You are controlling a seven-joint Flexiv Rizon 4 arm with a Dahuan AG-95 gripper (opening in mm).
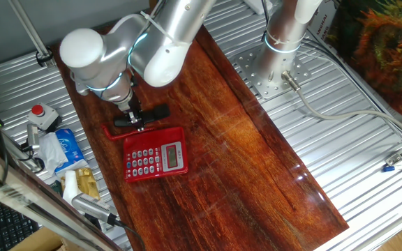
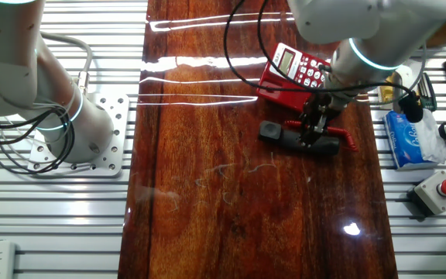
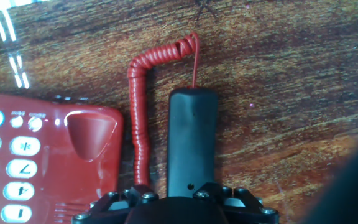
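A red desk telephone (image 1: pixel 155 155) with a keypad and small display rests on the brown wooden board. Its black handset (image 3: pixel 192 140) lies off the base, alongside it, with the coiled red cord (image 3: pixel 139 112) running from one end. Over the middle of the handset, pointing down, is my gripper (image 2: pixel 310 138). In the wrist view the gripper's black linkages cross the bottom edge, near both sides of the handset. Its fingertips are hidden there, so whether they touch or grip the handset cannot be made out.
Beside the board lie a blue-and-white tissue pack (image 1: pixel 67 149) and a box with a red stop button (image 1: pixel 44 117). My arm's base (image 2: pixel 99 132) stands past the board's opposite edge. Much of the wooden board (image 1: pixel 243 188) is clear.
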